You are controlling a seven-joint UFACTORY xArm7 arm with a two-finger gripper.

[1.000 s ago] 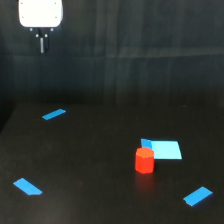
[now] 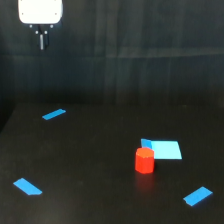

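Note:
A small red block (image 2: 145,160), seemingly with several flat sides, stands on the dark table right of the middle. Just behind it lies a light blue square (image 2: 166,150), and the block covers its front left corner. High at the upper left, far from the block, hangs my gripper (image 2: 42,44) below a white mounting plate (image 2: 41,11). Its fingers are too small to tell whether they are apart. No object shows beneath it.
Blue tape strips lie at the back left (image 2: 54,114), front left (image 2: 27,187) and front right (image 2: 198,196) of the table. A dark curtain (image 2: 130,55) closes off the back. Between the strips, the table's middle and left are bare.
The white plate and my gripper sit very slightly higher than before. The red block and the light blue square have stayed where they were.

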